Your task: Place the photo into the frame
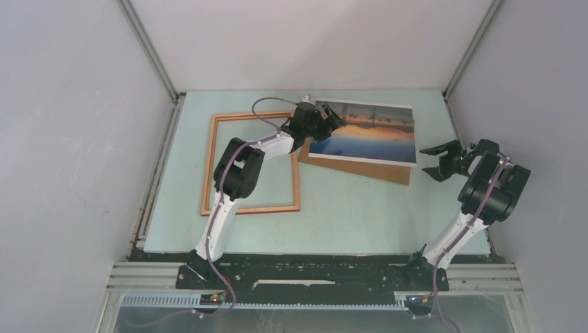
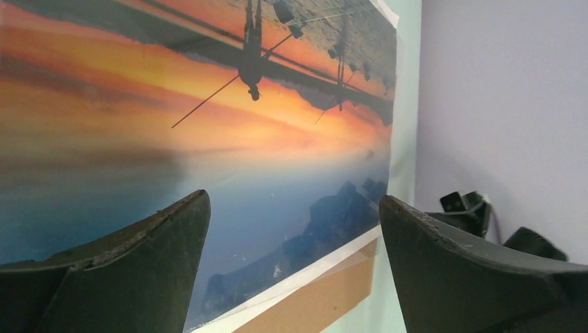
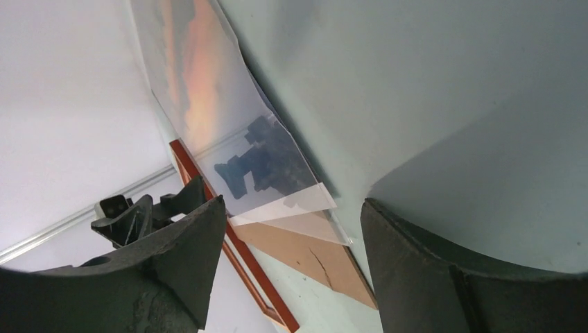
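A sunset photo (image 1: pixel 367 139) with a white border lies on a brown board (image 1: pixel 388 176) at the back right of the table, some clear film along its edge. The wooden frame (image 1: pixel 296 187) lies empty to the left. My left gripper (image 1: pixel 333 114) is open over the photo's upper left part; in its wrist view the photo fills the space between the fingers. My right gripper (image 1: pixel 433 159) stands open just right of the photo, low over the bare table, with the photo's corner and the board's edge ahead of its fingers (image 3: pixel 173 277).
The pale tabletop (image 1: pixel 347 215) is clear in front of the photo and board. White walls close in the sides and back; the right arm sits close to the right wall.
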